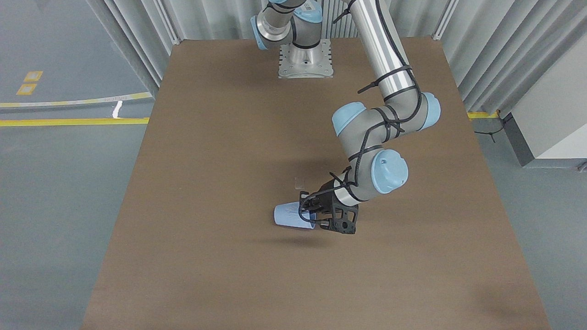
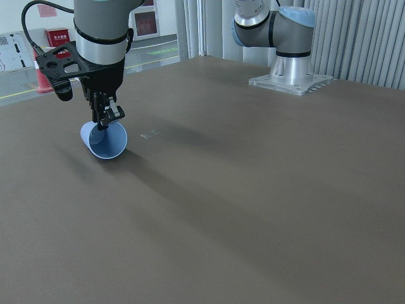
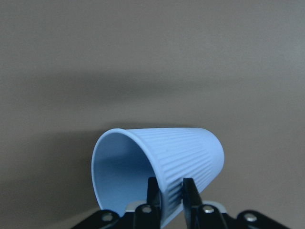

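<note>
A light blue ribbed cup [image 1: 288,214] lies on its side at the brown table's middle, its open end toward my gripper [image 2: 106,119]. In the wrist view the cup [image 3: 186,152] has its rim between my two black fingers, one inside the mouth and one against the ribbed outside, so the gripper is still open around the cup's wall. From the left camera the cup [image 2: 107,147] shows its open mouth right at the fingertips.
The base of my own arm [image 1: 305,67] stands at the table's back edge. The brown tabletop [image 1: 209,247] is otherwise clear, with only a small clear patch of tape [image 2: 150,134] near the cup.
</note>
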